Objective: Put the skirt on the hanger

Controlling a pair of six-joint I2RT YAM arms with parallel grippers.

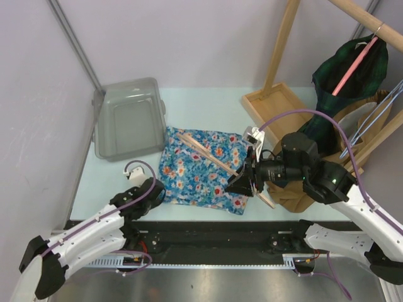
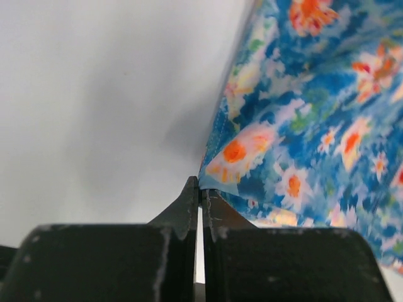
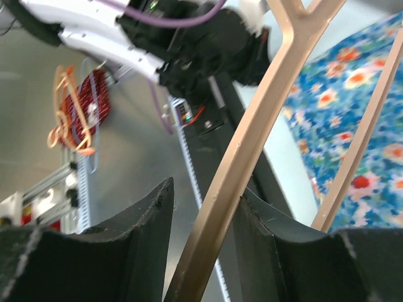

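The blue floral skirt (image 1: pixel 198 173) lies flat on the table; in the left wrist view its fabric (image 2: pixel 302 126) reaches to my left gripper, which is shut at the skirt's edge, apparently pinching the corner. My right gripper is shut on a wooden hanger (image 3: pixel 258 138), which extends diagonally above the skirt in the top view (image 1: pixel 211 157).
A grey plastic bin (image 1: pixel 129 119) sits back left. At right a wooden rack (image 1: pixel 280 47) holds a dark green garment (image 1: pixel 346 75) and hangers, with brown items below. Table strips at front left and back centre are bare.
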